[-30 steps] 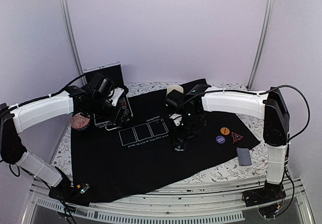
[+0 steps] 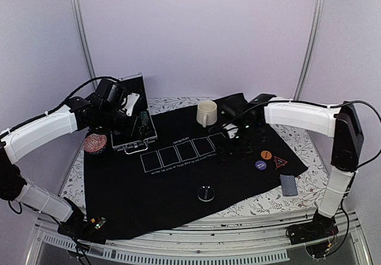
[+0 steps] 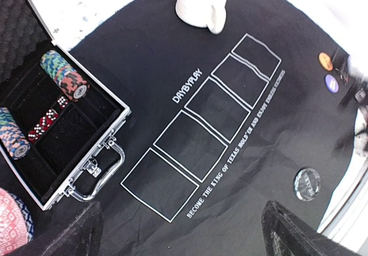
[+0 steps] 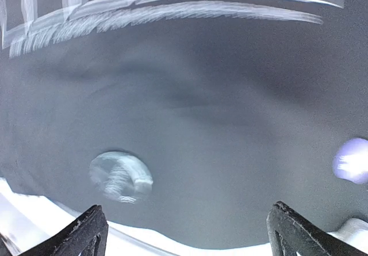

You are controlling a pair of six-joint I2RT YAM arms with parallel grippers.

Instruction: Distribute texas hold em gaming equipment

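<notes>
On the black mat [image 2: 143, 199] lies a round clear-edged dealer disc [image 2: 206, 193], flat near the front edge; it also shows at the lower left of the right wrist view. My right gripper [image 2: 229, 149] is open above the mat, up and to the right of the disc, with nothing between its fingers. An open chip case [image 2: 143, 143] stands at the left, holding chip stacks [image 3: 64, 75] and red dice [image 3: 43, 123]. Over the case my left gripper [image 2: 140, 119] hovers open and empty. Purple [image 2: 261, 165] and orange discs [image 2: 266, 155] and a red triangle [image 2: 280, 162] lie to the right.
A white mug [image 2: 206, 113] stands at the back of the mat. Beside the case sits a red patterned bowl [image 2: 95, 143], and a card deck [image 2: 289, 185] lies at the right front. The mat's front left is clear.
My right gripper has moved back and to the right, leaving the dealer disc on the mat. The left gripper shifted slightly left and back over the case.
</notes>
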